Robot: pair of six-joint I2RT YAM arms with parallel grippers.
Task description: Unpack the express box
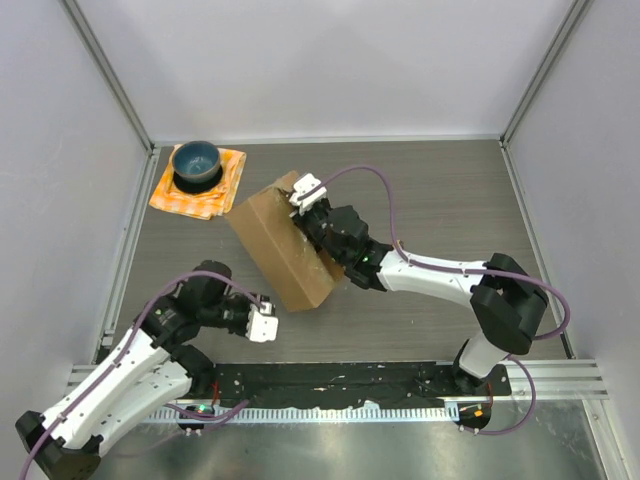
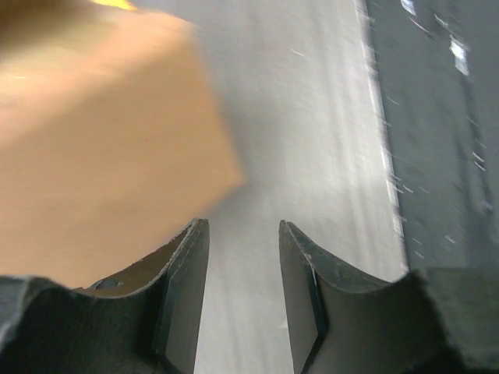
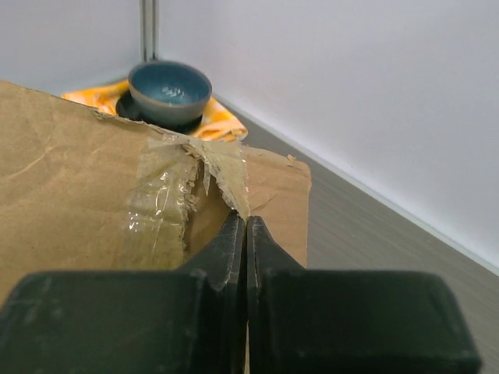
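A brown cardboard box [image 1: 275, 245] is held tilted near the middle of the table. My right gripper is shut on the top of its torn, taped flap [image 3: 228, 175]; clear tape [image 3: 156, 204] runs down the cardboard in the right wrist view. In the left wrist view a blurred side of the box [image 2: 132, 160] fills the left. My left gripper stands part open there, its fingers apart and nothing between them, just off the box's near corner. The box's contents are hidden.
At the back left a blue bowl [image 1: 197, 161] sits on a dark round base, over an orange checked cloth [image 1: 212, 203]. A bit of something yellow [image 2: 115, 3] shows at the left wrist view's top edge. Bare table [image 1: 450, 190] lies at the right.
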